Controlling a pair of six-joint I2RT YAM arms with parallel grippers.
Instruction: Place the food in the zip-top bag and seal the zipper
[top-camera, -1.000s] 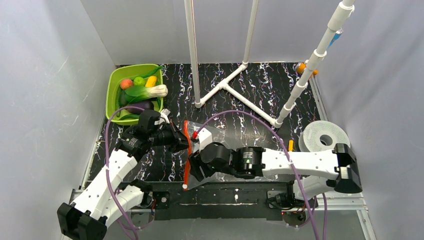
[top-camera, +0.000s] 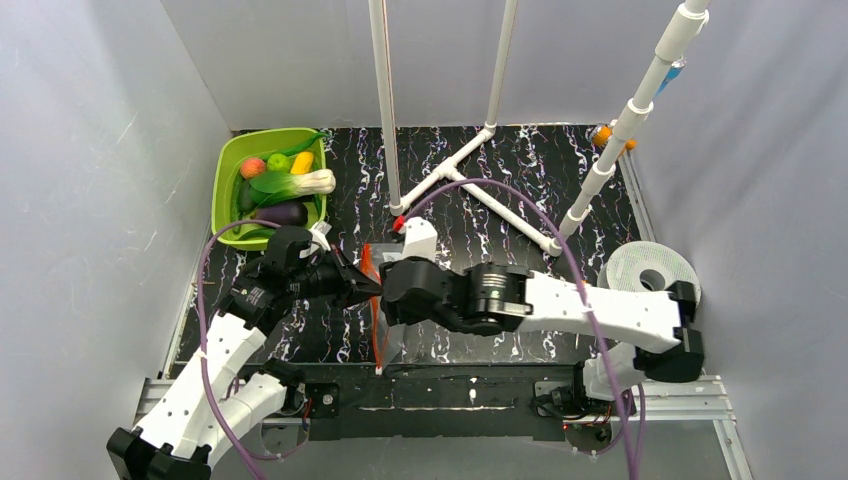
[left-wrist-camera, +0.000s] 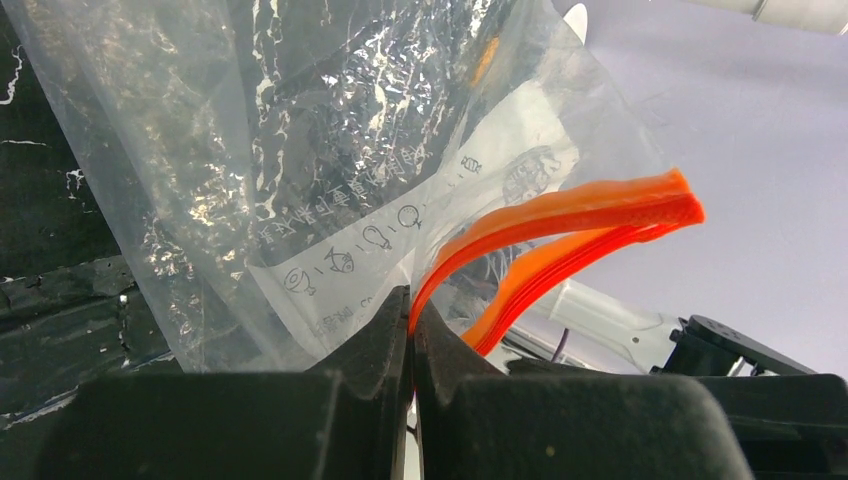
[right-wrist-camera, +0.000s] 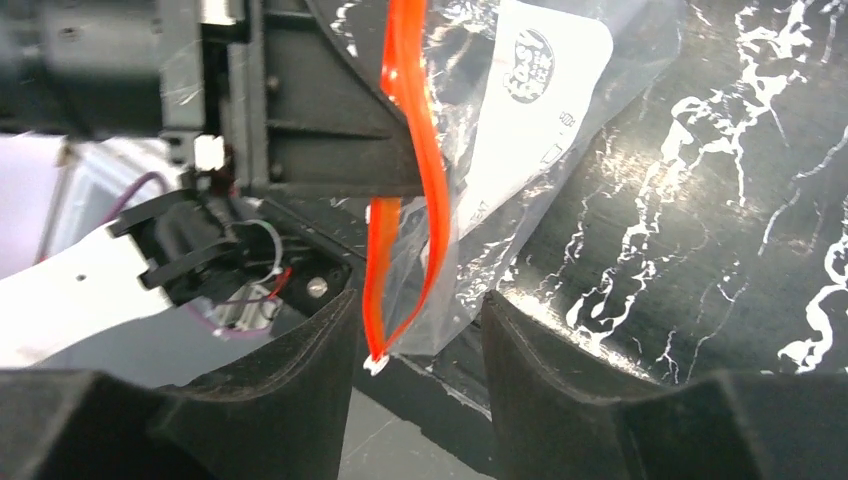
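Note:
The clear zip bag (left-wrist-camera: 350, 120) with orange zipper strips (left-wrist-camera: 560, 215) lies over the marble board. My left gripper is shut on the bag's zipper edge, which rises from between its fingers in the left wrist view. My right gripper is part open over the bag, its fingers either side of the lower zipper end; I cannot tell that it touches it. The food sits in the green bin (top-camera: 222, 190) at upper left: bok choy (top-camera: 300, 182), eggplant (top-camera: 282, 213), corn (top-camera: 302, 160) and several others.
A white pipe frame (top-camera: 500, 210) stands at the back. A white roll (top-camera: 650, 262) lies at the right. Bare board (top-camera: 460, 170) shows between pipes and bin. Purple cables arch over both arms.
My right arm has moved up toward the back, over the bag beside my left gripper. The left arm has shifted slightly.

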